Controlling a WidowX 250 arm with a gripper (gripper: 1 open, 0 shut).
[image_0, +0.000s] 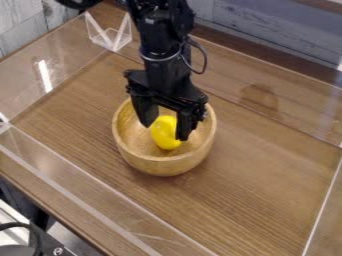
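Note:
A tan round bowl (178, 160) stands on the wooden table, holding a yellow rounded object (164, 133). The black arm comes down from the top, and its gripper (163, 114) is over the bowl with fingers spread open on either side above the yellow object, which is partly hidden behind it. I cannot tell whether the fingers touch it.
Bare wooden table (267, 190) surrounds the bowl, with free room on the right and at the front. A white object (110, 25) is at the back left. Cables lie at the lower left edge.

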